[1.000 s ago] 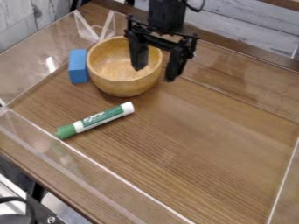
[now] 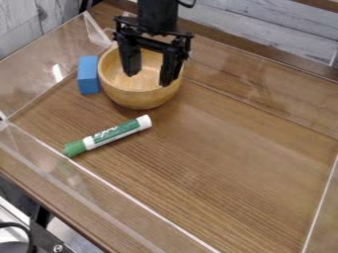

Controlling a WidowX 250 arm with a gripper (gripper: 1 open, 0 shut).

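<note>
My black gripper (image 2: 150, 57) hangs open over the wooden bowl (image 2: 137, 91) at the upper middle, its two fingers pointing down with nothing seen held between them. A blue block (image 2: 89, 73) stands just left of the bowl. A green and white tube (image 2: 109, 134) lies diagonally on the table, below and left of the bowl.
The wooden table (image 2: 224, 178) is clear to the right and in the front. Clear walls border it at left and right. A dark cable lies at the lower left corner.
My gripper has moved left, from over the bowl's right side to more centrally above it. The bowl, block and tube have not visibly moved.
</note>
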